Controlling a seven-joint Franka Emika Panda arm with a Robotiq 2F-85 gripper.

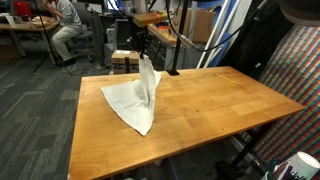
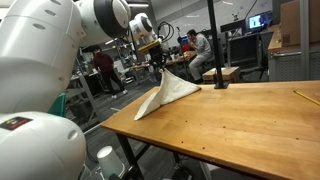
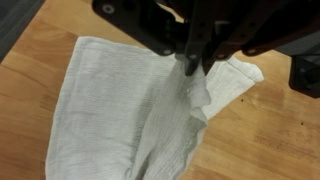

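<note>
A white cloth (image 1: 128, 103) lies partly on the wooden table, one edge drawn up to my gripper (image 1: 145, 55). In the wrist view the fingers pinch a gathered fold of the cloth (image 3: 165, 120), while a flat part spreads to the left and a smaller corner shows on the right. Exterior view 2 has the cloth (image 2: 165, 93) rising to a peak beneath my gripper (image 2: 160, 65). The fingertips are dark and partly hidden behind the fold.
The wooden table (image 1: 210, 105) is mostly clear right of the cloth. A thin yellow stick (image 1: 228, 80) lies near its far edge, also visible (image 2: 307, 97) in exterior view 2. A dark post (image 1: 181, 45) stands behind the table; a person (image 1: 70, 25) sits farther back.
</note>
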